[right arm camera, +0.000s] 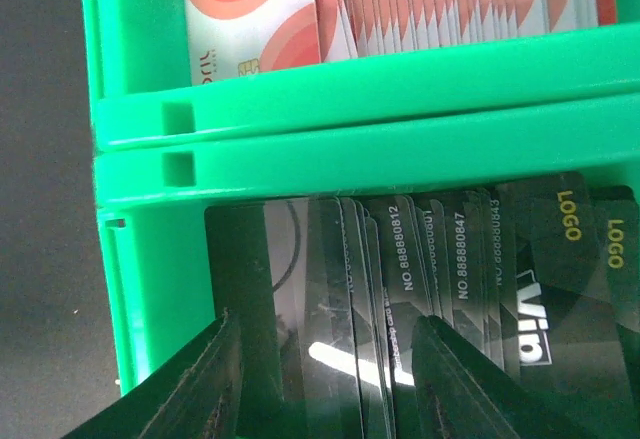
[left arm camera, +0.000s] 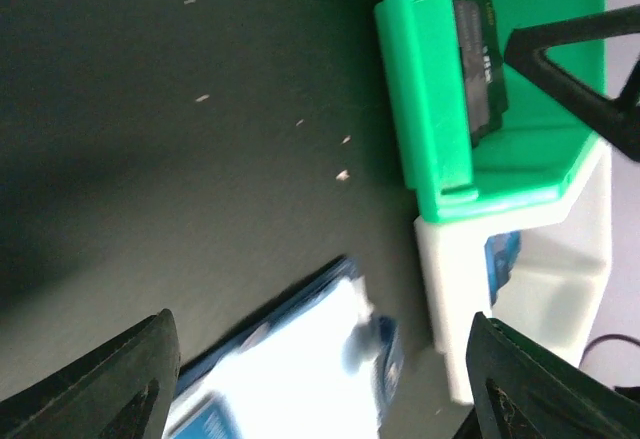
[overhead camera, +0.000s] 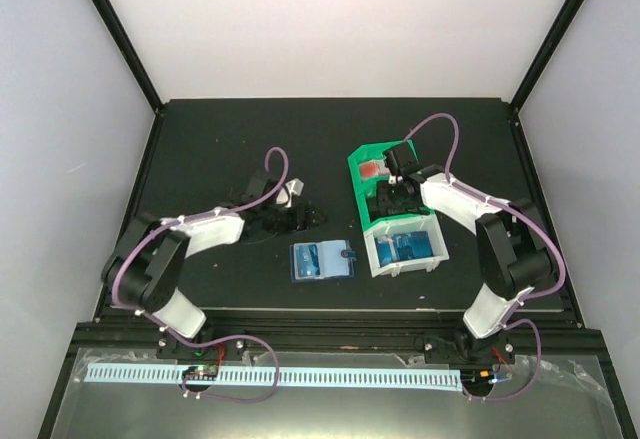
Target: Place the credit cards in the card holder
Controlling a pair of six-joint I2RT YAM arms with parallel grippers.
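The card holder (overhead camera: 337, 259) lies opened flat near the table's middle front, with a blue card (overhead camera: 307, 260) on its left side. Black cards (right arm camera: 440, 249) stand in a row inside a green bin (right arm camera: 150, 174). Over these cards hovers my right gripper, open; whether its fingers touch any card I cannot tell. Blue cards (overhead camera: 404, 248) lie in a white bin (overhead camera: 405, 267) in front, and red-and-white cards (right arm camera: 250, 14) fill the other green bin. My left gripper hangs open above and behind the holder, with no card between its fingers.
The green and white bins stand in one row right of the holder. Their raised walls border the right gripper. The black table (overhead camera: 250, 139) is bare behind and left of the holder.
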